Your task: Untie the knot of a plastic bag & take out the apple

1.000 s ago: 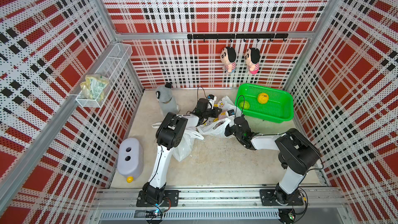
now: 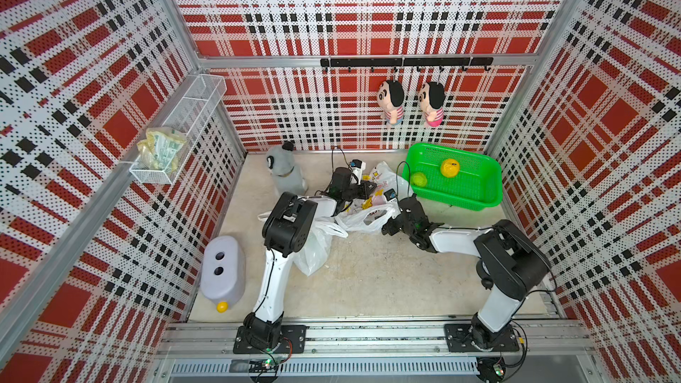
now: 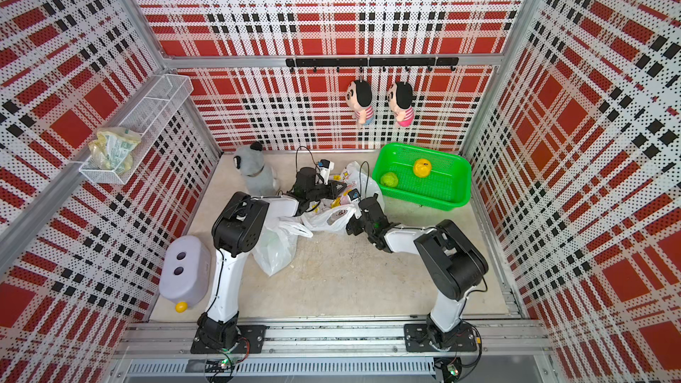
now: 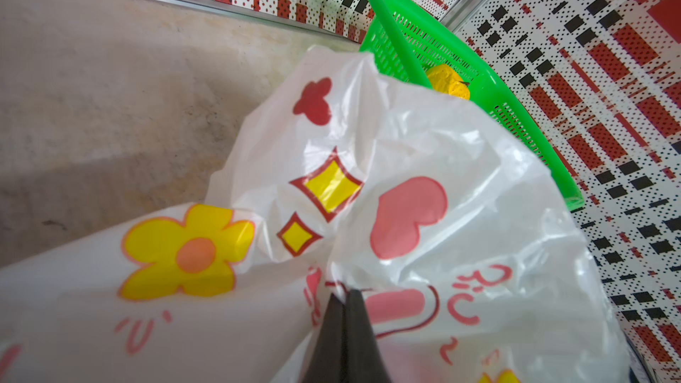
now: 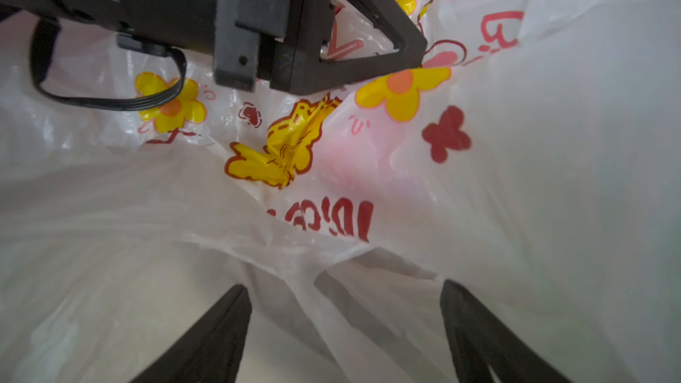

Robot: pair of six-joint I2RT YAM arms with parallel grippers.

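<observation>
A white printed plastic bag (image 2: 367, 218) lies crumpled at the middle of the table, with a plain translucent bag (image 2: 312, 248) at its left. My left gripper is shut at the printed bag, its tips against the printed film in the left wrist view; some film may be pinched there. My right gripper is open at the bag's right side, white folds between and around its fingers, with the left gripper's body above them in the right wrist view. No apple can be made out inside the bag.
A green basket (image 2: 476, 191) with yellow (image 2: 449, 167) and green fruit stands back right. A grey plush toy (image 2: 282, 170) stands back left, a lilac box (image 2: 222, 276) front left. Two dolls hang at the back. The front middle table is clear.
The left gripper has shifted very slightly left.
</observation>
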